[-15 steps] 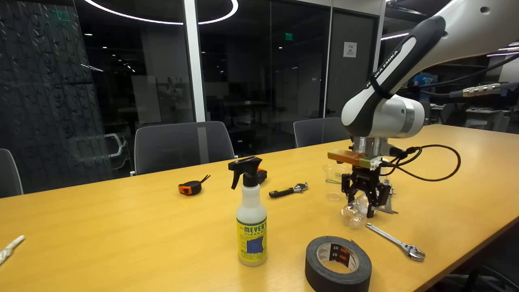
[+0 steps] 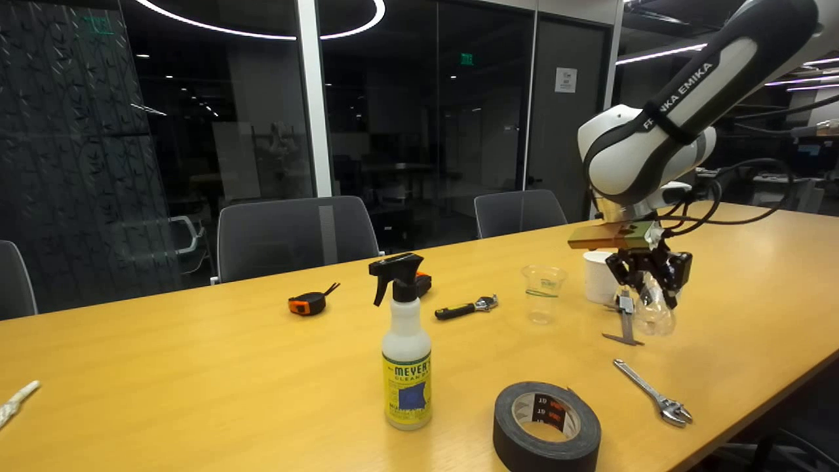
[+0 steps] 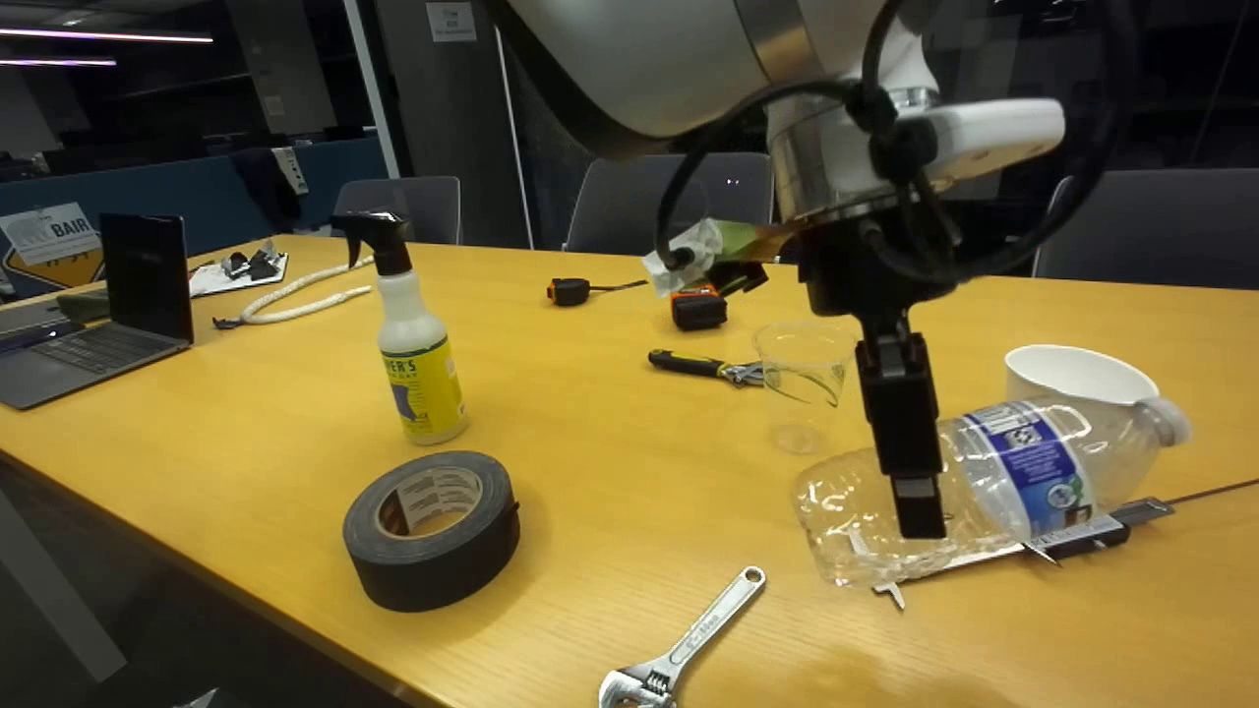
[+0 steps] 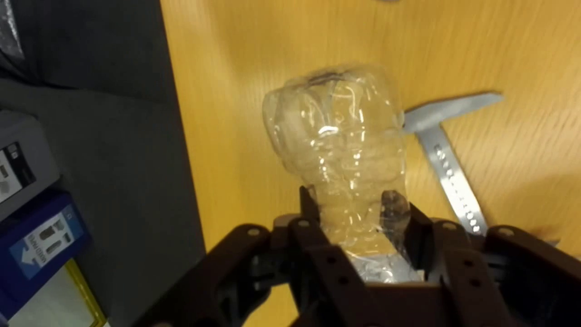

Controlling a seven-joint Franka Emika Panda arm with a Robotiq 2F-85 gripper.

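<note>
Between the fingers of my gripper is a clear, crumpled plastic bottle (image 4: 340, 131), and the fingers are shut on it. In exterior view 2 the bottle (image 3: 1039, 466) lies sideways, its blue label and cap toward the right and its base toward the left. One black finger (image 3: 903, 437) crosses in front of its body. Exterior view 1 has the gripper (image 2: 651, 295) at the right, by the white tub. Whether the bottle touches the table is hard to tell. A metal caliper (image 4: 452, 180) sits right beside the bottle.
A clear cup (image 2: 543, 292) and white tub (image 2: 599, 276) stand close by. Toward the front are an adjustable wrench (image 2: 653, 393), a black tape roll (image 2: 503, 429) and a spray bottle (image 2: 406, 370). Another wrench (image 2: 465, 307) and a tape measure (image 2: 307, 303) lie farther left. Left of centre, the table is mostly bare.
My arm has moved to the right in exterior view 1, carrying the bottle along, away from in front of the cup. The front wrench has shifted slightly to the right.
</note>
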